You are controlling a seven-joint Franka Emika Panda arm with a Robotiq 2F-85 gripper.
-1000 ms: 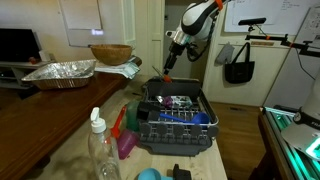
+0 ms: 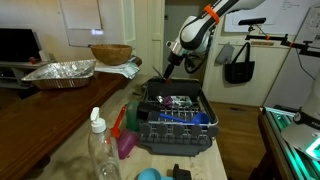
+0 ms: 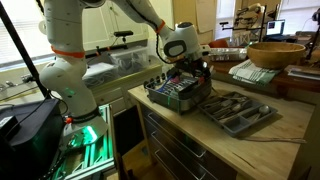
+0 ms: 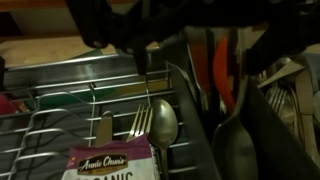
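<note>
Above the far end of the black dish rack, my gripper points downward. In the wrist view, its dark fingers stand apart along the top of the picture, and the gripper is open. A red-handled utensil and a large spoon show between and below the fingers, inside a dark compartment. To the left, a fork and a smaller spoon lie over the rack's wires beside an Annie's packet.
A grey cutlery tray sits right of the rack in exterior view 2. A wooden bowl stands behind it. In exterior view 1, a clear bottle stands near the front, with a foil tray at far left.
My gripper has shifted slightly. A small red patch seen just beneath it about a second ago still shows there. The rack and the other items look unmoved.
</note>
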